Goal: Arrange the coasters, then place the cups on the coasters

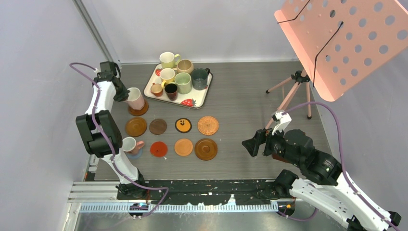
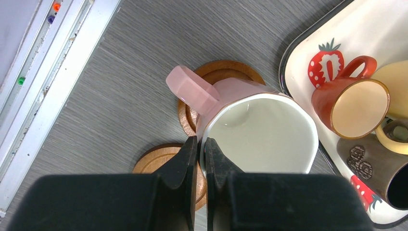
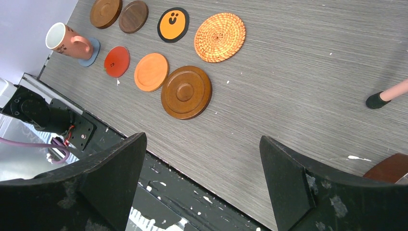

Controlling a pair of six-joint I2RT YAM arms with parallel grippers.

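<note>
A pink cup (image 1: 135, 99) with a white inside stands over a brown wooden coaster (image 1: 138, 110) at the far left of the table. In the left wrist view the rim of this pink cup (image 2: 240, 91) passes between the fingertips of my left gripper, which is shut on it. Its handle points to the upper left there, and the brown coaster (image 2: 226, 68) shows beneath. Whether the cup's base rests flat on the coaster cannot be told. Off to the right, my right gripper is open and empty, above bare table.
A tray (image 1: 204, 96) full of cups stands just right of the pink cup. Several coasters lie in front, including a brown one (image 1: 136, 126) close by. Another pink cup (image 1: 130, 145) sits on a blue coaster. A tripod (image 1: 288, 98) stands at right; the table's right middle is clear.
</note>
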